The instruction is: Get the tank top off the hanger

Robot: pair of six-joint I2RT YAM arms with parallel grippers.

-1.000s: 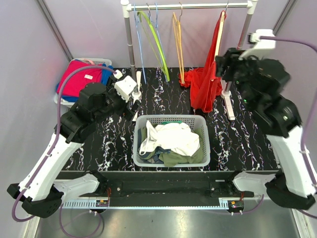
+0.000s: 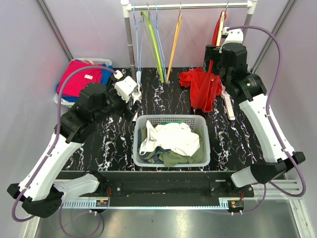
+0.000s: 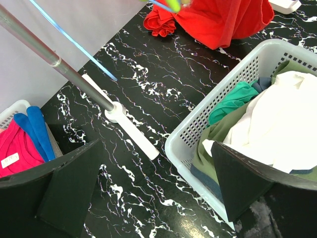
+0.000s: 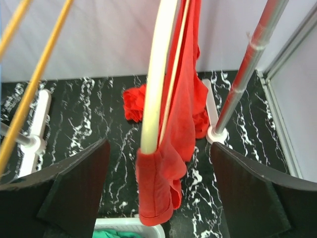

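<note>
A red tank top (image 2: pixel 200 89) drapes from a cream hanger (image 4: pixel 157 74) on the rail. My right gripper (image 2: pixel 214 54) stands open around it; in the right wrist view the hanger end wrapped in red cloth (image 4: pixel 154 188) sits between the open fingers. My left gripper (image 2: pixel 130 106) is open over the table beside the rack's left foot, with nothing between its fingers in the left wrist view.
The rail (image 2: pixel 188 6) also holds blue, green and orange hangers (image 2: pixel 176 39). A grey basket (image 2: pixel 206 148) of clothes sits at front centre; another basket (image 2: pixel 99 61) with red and blue cloths is back left. Rack posts (image 4: pixel 237 84) flank the hangers.
My right arm has moved left and in toward the red top, bringing the gripper around the hanger. The orange hanger has swung. The left arm has not moved.
</note>
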